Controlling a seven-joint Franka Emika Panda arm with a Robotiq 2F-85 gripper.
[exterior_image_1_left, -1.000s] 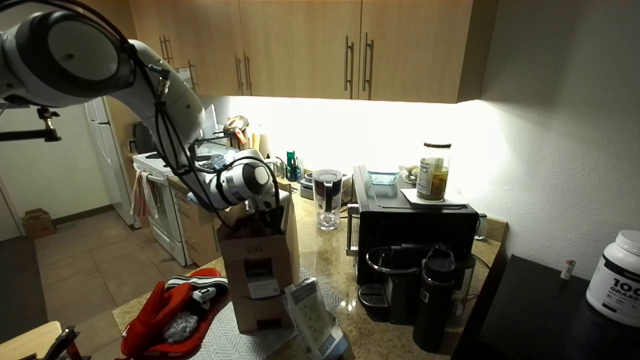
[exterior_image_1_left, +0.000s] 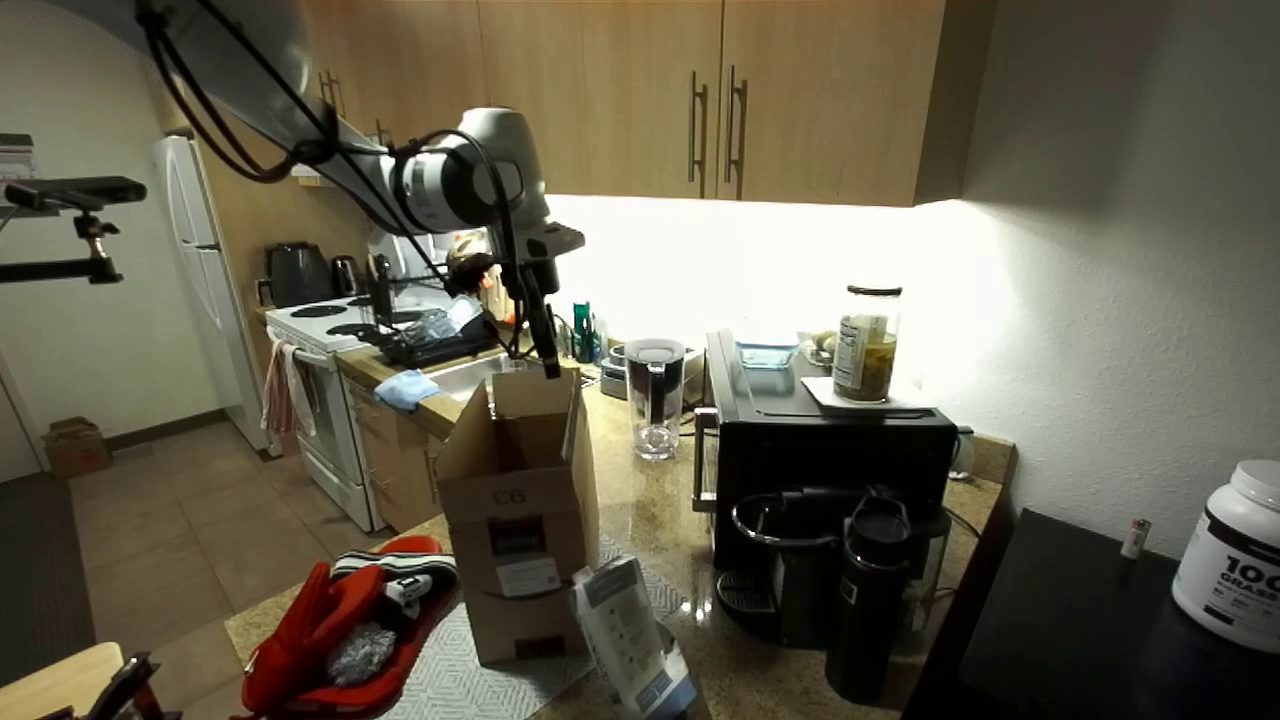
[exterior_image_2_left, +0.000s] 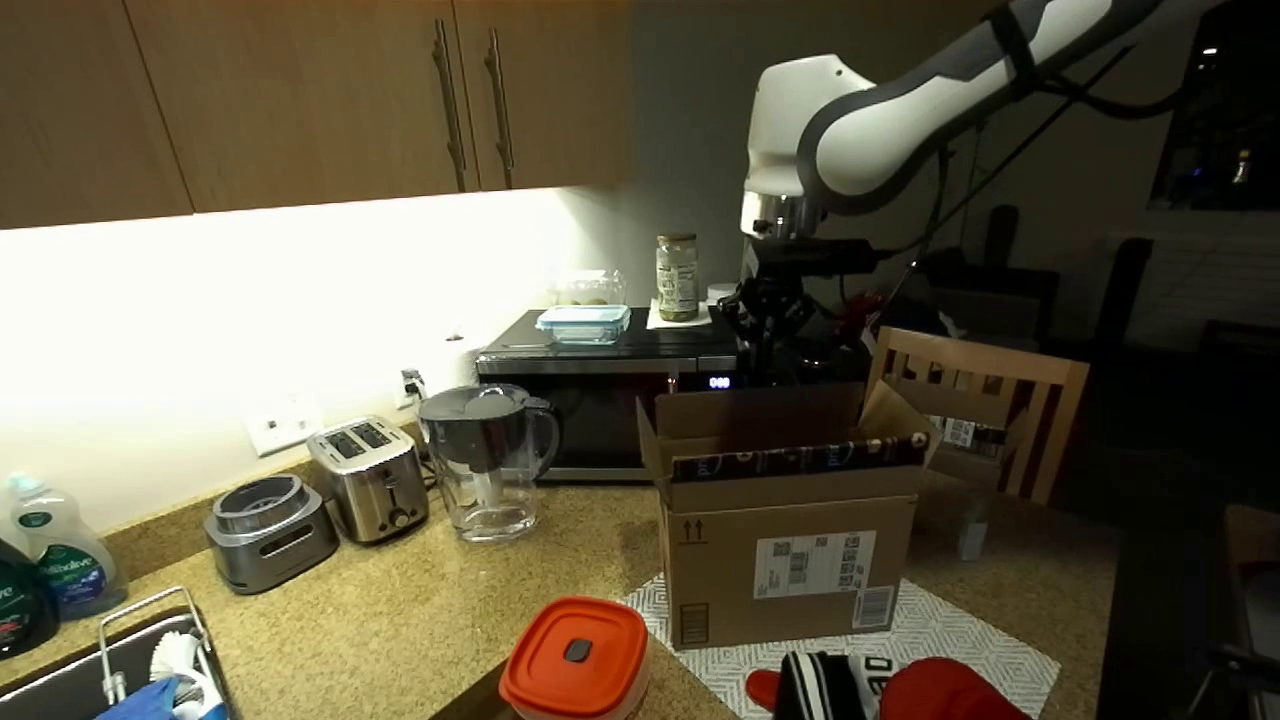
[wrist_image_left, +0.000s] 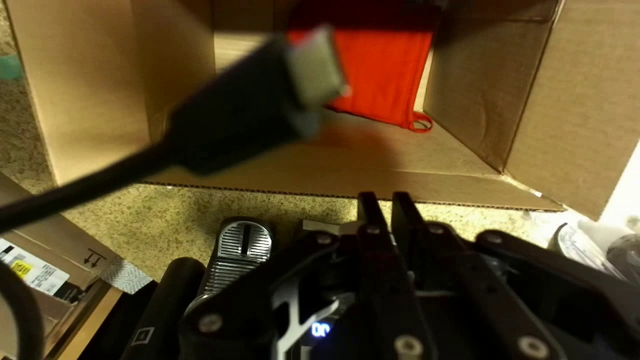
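Observation:
My gripper hangs above the cardboard box, its fingers parted by a narrow gap with nothing between them. Exterior view 1 shows the gripper (exterior_image_1_left: 549, 358) over the far top edge of the box (exterior_image_1_left: 518, 576). In exterior view 2 the arm reaches down behind the box (exterior_image_2_left: 720, 564), whose top flaps stand open. A red cloth piece with a small loop (wrist_image_left: 384, 78) lies inside the box in the wrist view. Outside on the counter, a red mitt (exterior_image_1_left: 314, 624) and a black-and-white striped item (exterior_image_1_left: 414, 588) lie together.
A microwave (exterior_image_1_left: 828, 468) carrying a glass jar (exterior_image_1_left: 866, 348) stands to the right, with a coffee machine (exterior_image_1_left: 786, 576) before it. The water pitcher (exterior_image_2_left: 486, 468) and red-lidded container (exterior_image_2_left: 578, 660) occupy the counter. A blurred cable connector (wrist_image_left: 240, 102) crosses the wrist view.
A second ago the gripper was down inside the box. It has risen out above the rim, and the arm has lifted with it. The box and counter items look unmoved.

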